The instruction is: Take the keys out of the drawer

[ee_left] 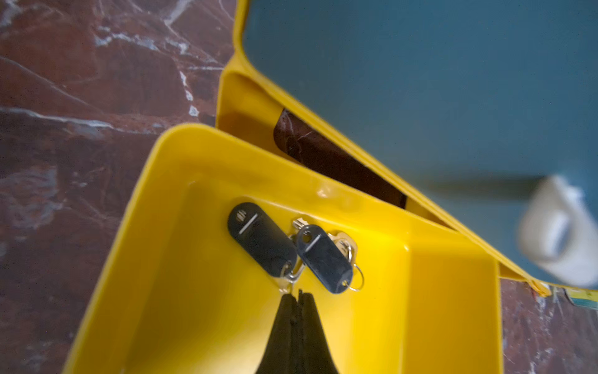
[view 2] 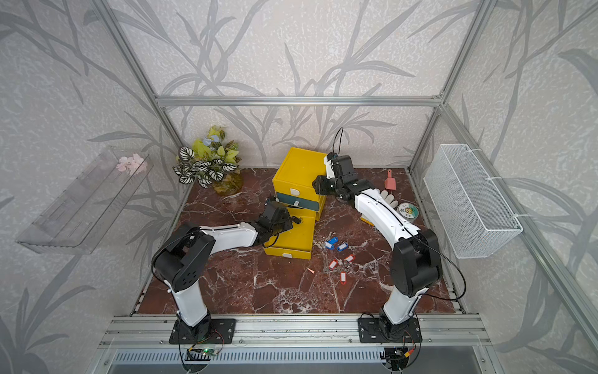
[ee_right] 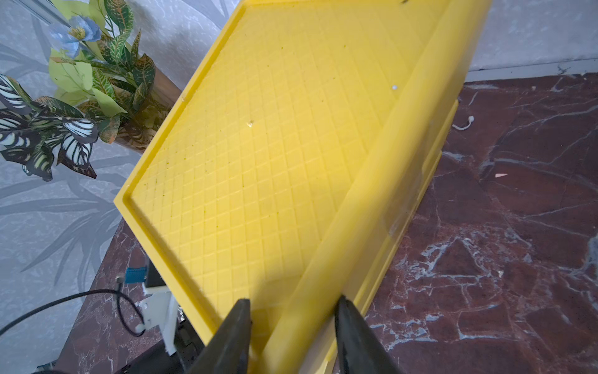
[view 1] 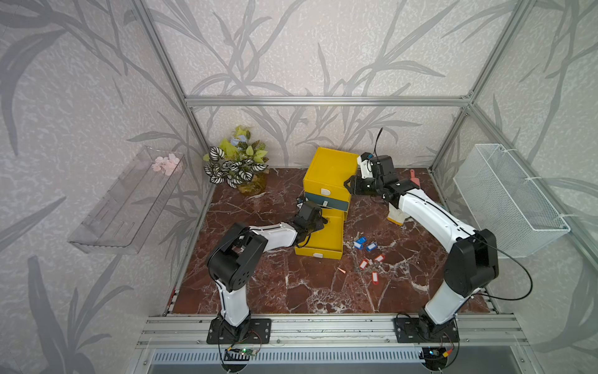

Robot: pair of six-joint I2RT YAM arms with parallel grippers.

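Observation:
In the pulled-out bottom yellow drawer (ee_left: 436, 293) lie keys with two black tags (ee_left: 261, 240), by the back wall. My left gripper is over the drawer, just short of the tags, shut with nothing visible between its fingers. My right gripper is at the right edge of the yellow cabinet's top (view 2: 300, 165), fingers part open on either side of that rim.
Blue tags (view 1: 361, 243) and red tags (view 1: 375, 277) lie right of the drawer. A plant (view 1: 236, 168) stands back left, a white basket (view 1: 510, 199) at right. The marble table's front left is clear.

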